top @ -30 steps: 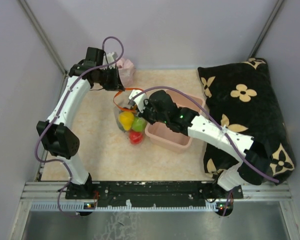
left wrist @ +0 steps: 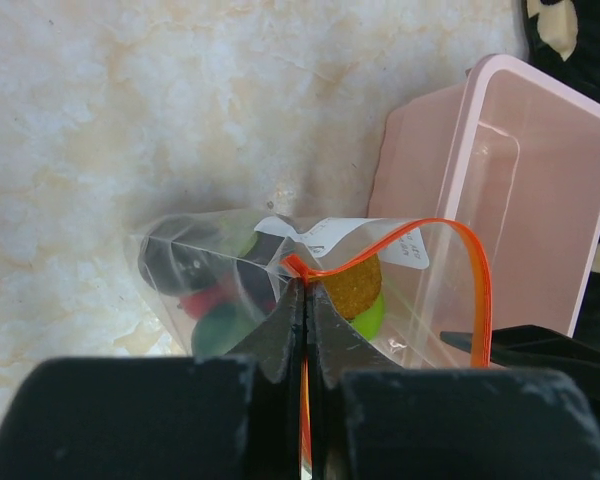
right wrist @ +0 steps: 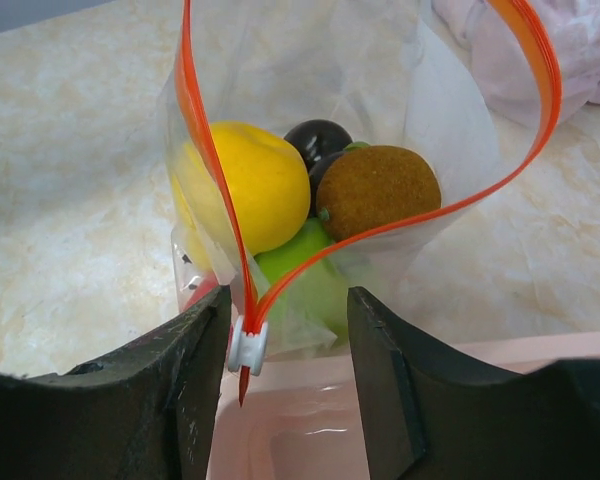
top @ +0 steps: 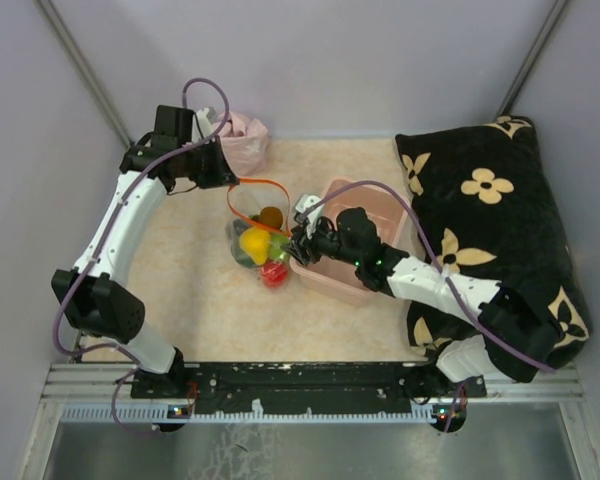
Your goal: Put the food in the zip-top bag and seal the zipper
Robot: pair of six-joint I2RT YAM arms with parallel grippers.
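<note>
The clear zip bag [top: 260,245] stands open on the table holding plastic food: yellow [right wrist: 250,185], brown [right wrist: 380,192], green, red and dark pieces. My left gripper is shut on the orange zipper rim [left wrist: 430,222] at one corner, at the upper left in the top view. My right gripper is open over the bag's other corner, its white slider [right wrist: 247,348] between the parted fingers.
A pink bin [top: 365,285] stands right of the bag, under the right gripper. A black floral cushion [top: 490,230] fills the right side. A pink bag [top: 245,150] sits at the back. The front table is clear.
Both grippers have moved in the top view: the left toward the left and slightly forward, the right toward the right. The bag's opening is between them.
</note>
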